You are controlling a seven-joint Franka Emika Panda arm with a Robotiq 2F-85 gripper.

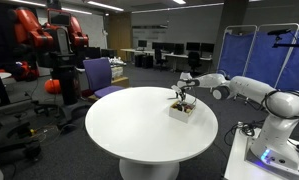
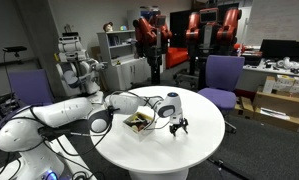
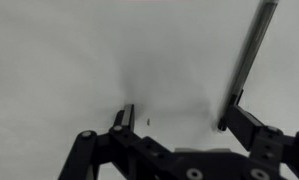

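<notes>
My gripper stands open over the white table, its two fingers well apart and nothing held between them. A thin dark stick, perhaps a pen [image 3: 253, 45], runs slantwise at the right of the wrist view. Its near end lies close by the right finger; whether they touch I cannot tell. In exterior view 2 the gripper [image 2: 177, 127] is low near the tabletop, beside an open box [image 2: 141, 121] with several items in it. From exterior view 1, the box [image 1: 183, 114] stands in front of the gripper and partly hides it.
Most of the round white table [image 1: 124, 115] is bare, mainly on the side away from the arm. A purple chair [image 2: 221, 78] stands close to the table's edge. The box is the nearest obstacle to the gripper.
</notes>
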